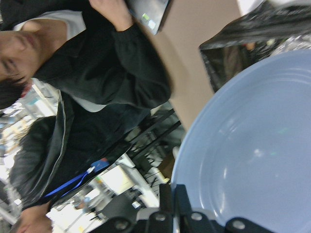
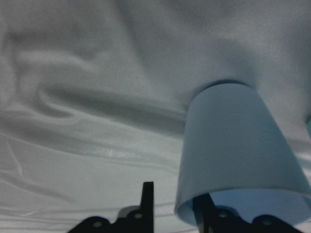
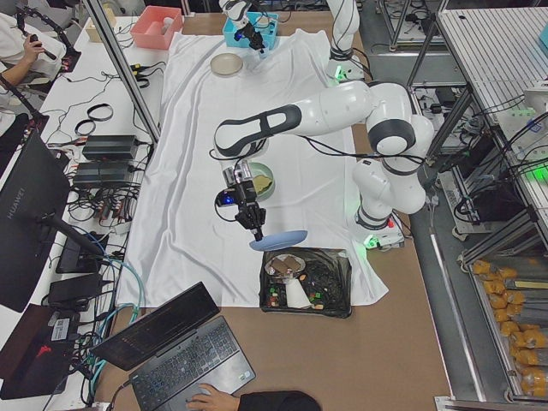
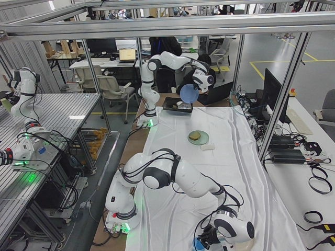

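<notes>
My left gripper is shut on the rim of a blue plate (image 1: 248, 145), held tilted beside and above a black bin (image 3: 330, 282) holding mixed scraps. A green plate (image 4: 204, 136) with a yellowish item lies on the white cloth. In the right wrist view, a pale blue cup (image 2: 233, 141) stands upright on cloth; my right gripper has one finger inside its mouth and the other outside, fingers open. A beige plate (image 3: 226, 63) sits near that arm.
A blue basket (image 3: 250, 31) stands at the far end. A laptop (image 3: 163, 342) and a person border the near end. The middle of the cloth (image 3: 197, 214) is largely clear.
</notes>
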